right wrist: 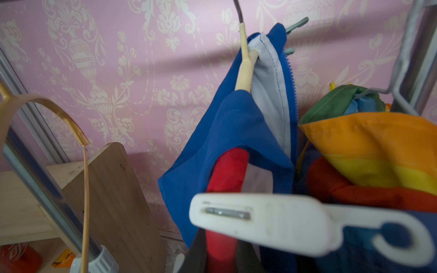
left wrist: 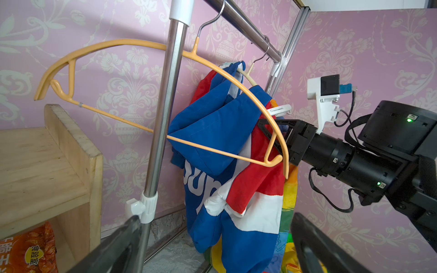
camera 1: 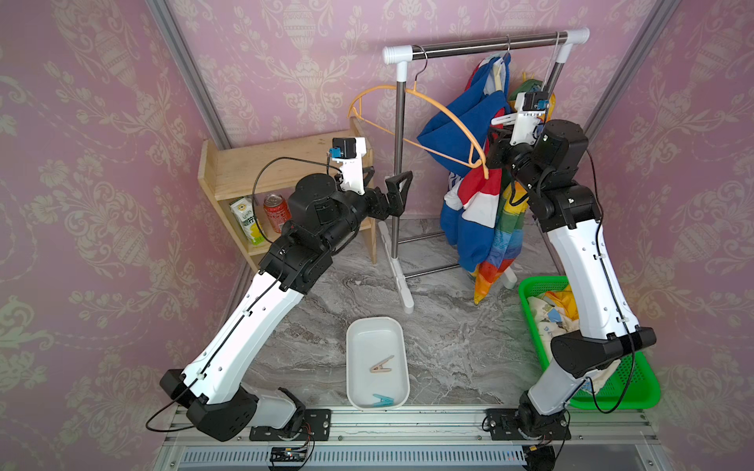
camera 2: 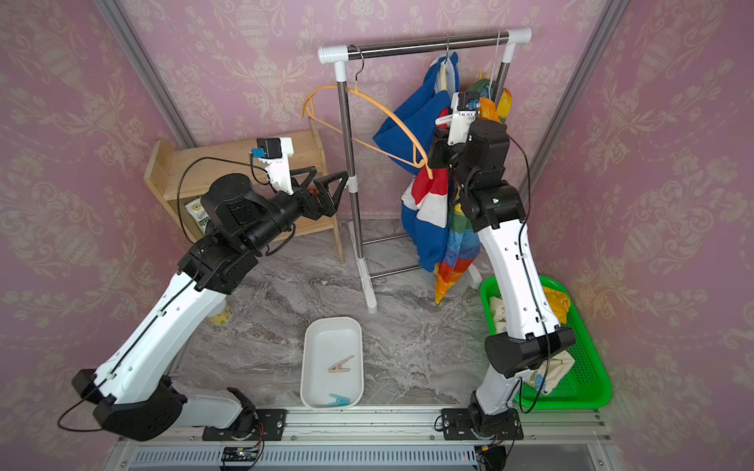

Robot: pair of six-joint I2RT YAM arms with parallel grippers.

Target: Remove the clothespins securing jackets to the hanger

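Observation:
The blue, red and white jacket (left wrist: 218, 132) hangs on a cream hanger (right wrist: 246, 68). My right gripper is shut on its red part (right wrist: 227, 175), with cloth showing between the dark fingers. Close in front of that red part, in the right wrist view, a white clothespin (right wrist: 264, 220) lies crosswise above the fingers; how it is fastened is not clear. A grey-green clothespin (right wrist: 296, 25) sticks out at the far side of the jacket's top. Left of the rack's near post, my left gripper (camera 1: 388, 192) stands open and empty.
An empty orange hanger (left wrist: 195, 54) hangs between my arms. A multicoloured jacket (right wrist: 377, 141) hangs behind. A white tray (camera 1: 377, 333) holds two clothespins; a green basket (camera 1: 652, 392) holds cloth. A wooden shelf (camera 1: 275, 161) stands left.

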